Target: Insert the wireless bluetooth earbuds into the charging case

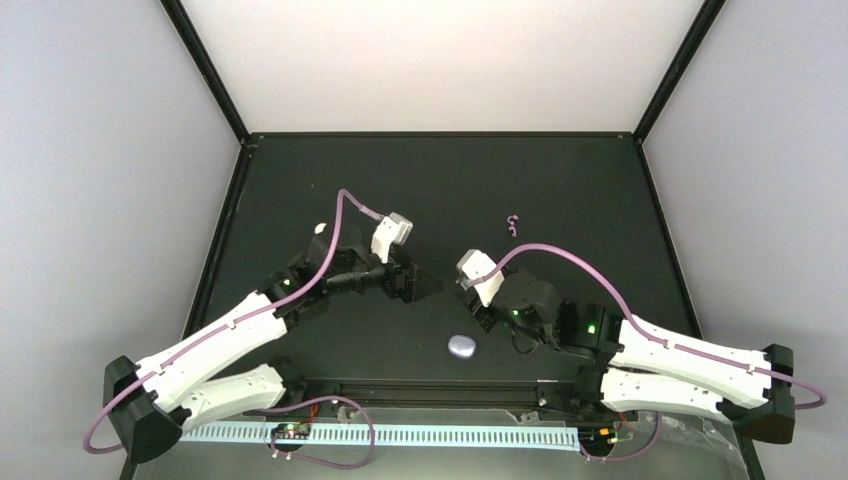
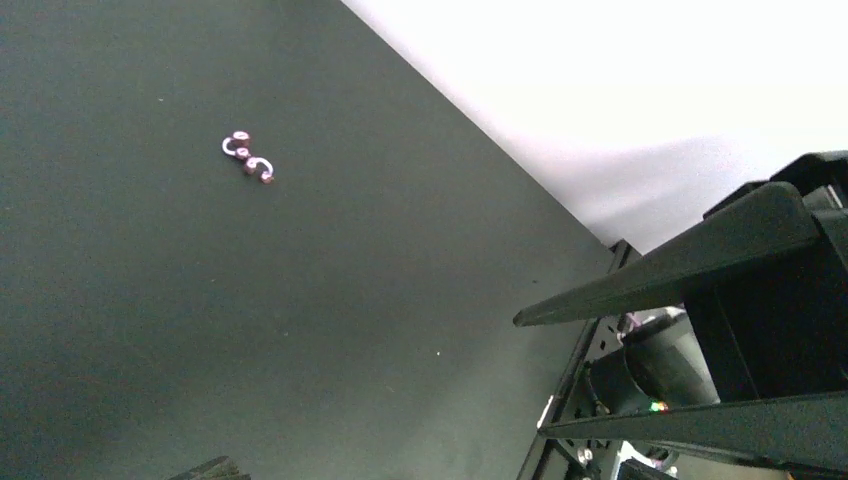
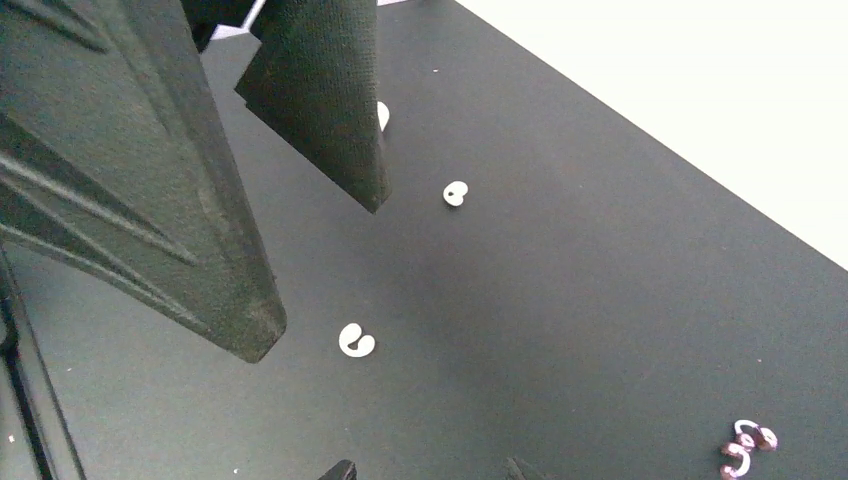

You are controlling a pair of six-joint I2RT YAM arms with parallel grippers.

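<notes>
In the top view, a pale rounded object (image 1: 461, 346), apparently the case, shows below the right gripper; whether it touches the table is unclear. My left gripper is open and empty, near the middle. My right gripper points inward; whether anything is between its fingers is unclear. The right wrist view shows white curved pieces (image 3: 356, 342) lying apart on the table, with another partly behind a finger. Small purple-and-white earbud-like pieces (image 1: 512, 225) lie together at the back right, also seen in both wrist views.
The dark table (image 1: 440, 170) is mostly clear toward the back. Side walls, a back wall and the front rail (image 1: 450, 393) bound it. The two arms come close near the middle.
</notes>
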